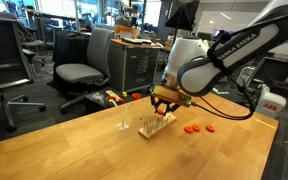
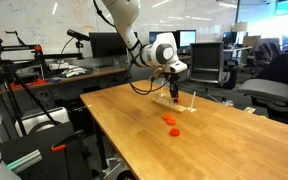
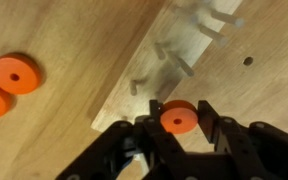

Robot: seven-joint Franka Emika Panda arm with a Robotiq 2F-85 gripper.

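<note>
An orange ring (image 3: 179,117) with a small centre hole is pinched between the fingertips of my gripper, which is shut on it. In the wrist view the ring hangs near one end of a pale wooden peg board (image 3: 154,72) with pegs of differing heights. Exterior view 1 has the gripper (image 1: 164,103) over the peg board (image 1: 156,126), the ring just above the pegs. Whether the ring touches a peg is unclear. Three loose orange rings (image 3: 17,73) lie flat beside the board.
Several loose rings (image 1: 192,128) rest on the wooden table (image 1: 84,150) to the board's right. A thin white upright peg (image 1: 123,125) stands left of the board. Coloured items (image 1: 114,97) sit by the far edge. The table's front and left are clear.
</note>
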